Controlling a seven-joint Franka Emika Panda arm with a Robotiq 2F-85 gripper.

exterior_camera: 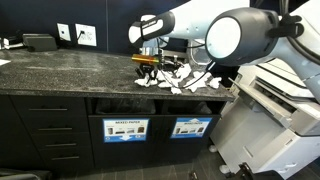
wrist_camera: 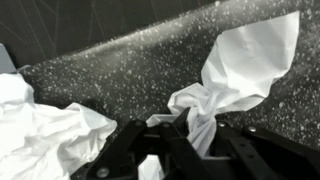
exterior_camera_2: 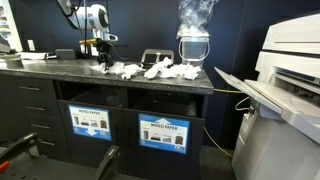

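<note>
In the wrist view my gripper is shut on a piece of white crumpled paper (wrist_camera: 250,58). The pinched part bunches between the fingers and a loose flap spreads up and to the right over the dark speckled counter (wrist_camera: 140,75). A second crumpled white paper (wrist_camera: 50,140) lies at the left, apart from the fingers. In exterior view 1 the gripper (exterior_camera: 146,76) is low over the counter among the papers; its dark fingers reach down to them.
Several more white papers (exterior_camera_2: 160,70) are strewn along the counter to the right. Below are open bins, one labelled by a mixed paper sign (exterior_camera: 125,130), another by a second sign (exterior_camera: 190,128). A printer (exterior_camera_2: 285,75) stands at the right. The counter's left part is bare.
</note>
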